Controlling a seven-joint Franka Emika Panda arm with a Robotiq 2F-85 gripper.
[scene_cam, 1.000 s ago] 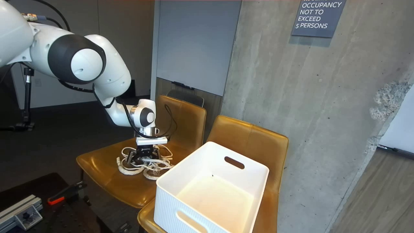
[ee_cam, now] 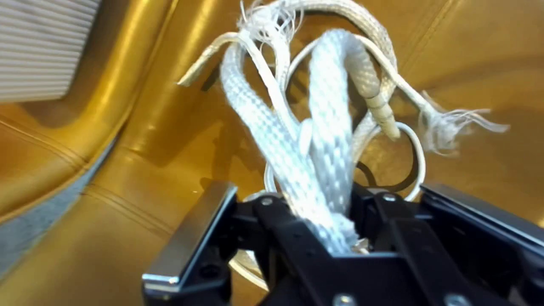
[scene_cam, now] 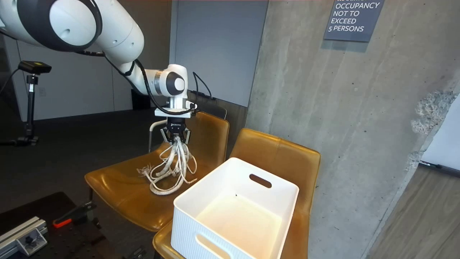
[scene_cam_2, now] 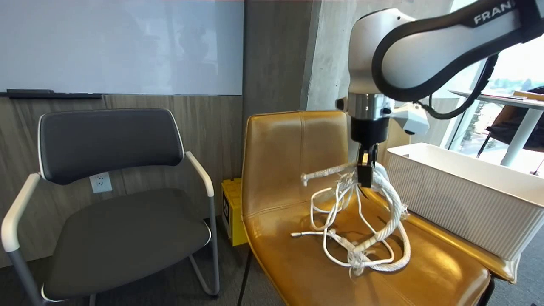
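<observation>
A bundle of white ropes, thick and thin with frayed ends, hangs from my gripper above the left tan chair. In the wrist view, thick braided rope runs in between my fingers, which are shut on it. Loops of the rope dangle low over the seat; the lowest ones still touch the leather. A white bin stands on the right tan chair, its visible inside empty apart from a tiny dark speck.
The bin's ribbed side rises right beside the rope's chair. A concrete wall stands behind the bin. A grey chair and a yellow box are off to the other side.
My gripper has risen well above the seat and moved slightly right. The ropes, earlier spread on the seat around the gripper, now hang from it in a bundle.
</observation>
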